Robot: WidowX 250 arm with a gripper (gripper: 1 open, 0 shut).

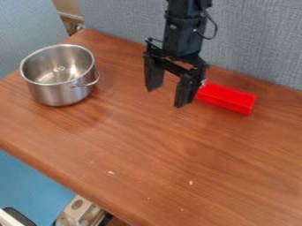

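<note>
My gripper [169, 84] hangs over the back middle of the wooden table, black and open, with its two fingers spread apart. A red block [227, 98] lies on the table to the right of the gripper, its left end partly behind the right finger. A steel pot [59, 87] with a wire handle stands at the left.
The wooden table [165, 168] is clear across its front and right. A grey padded wall [260, 35] runs along the back. A blue surface [30, 181] lies beyond the left edge.
</note>
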